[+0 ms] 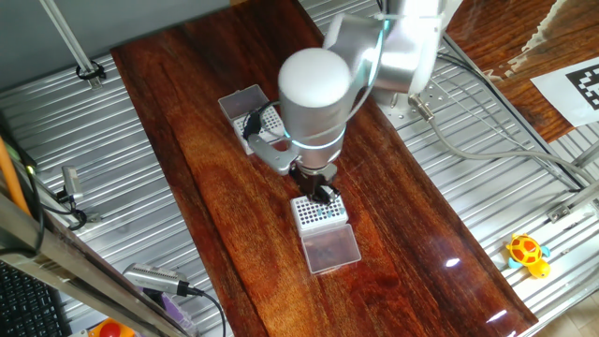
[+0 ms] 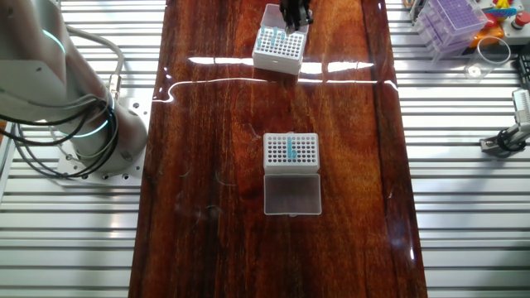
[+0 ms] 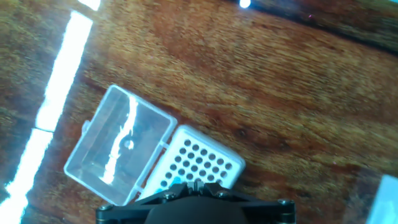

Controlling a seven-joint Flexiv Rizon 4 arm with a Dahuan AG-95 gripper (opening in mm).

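In exterior view 1, my gripper [image 1: 324,194] is low over the back edge of a white perforated rack box [image 1: 319,214], whose clear lid [image 1: 331,249] lies open toward the front. Teal pieces [image 2: 276,36] sit in some of this rack's holes. The wrist view has the same rack [image 3: 198,160] and its open lid [image 3: 121,146], with my gripper covering the rack's lower part. Its dark fingertips seem close together, but their gap and anything between them are unclear. A second rack box [image 2: 291,152], also holding teal pieces, stands farther back with its lid [image 2: 291,194] open.
Around both boxes the brown wooden table [image 1: 225,225] is mostly bare. Beyond its edges lie a toy turtle [image 1: 526,251], a purple rack [image 2: 451,23] and a clear cup [image 2: 489,56]. A camera-like device [image 2: 507,136] stands beside the table.
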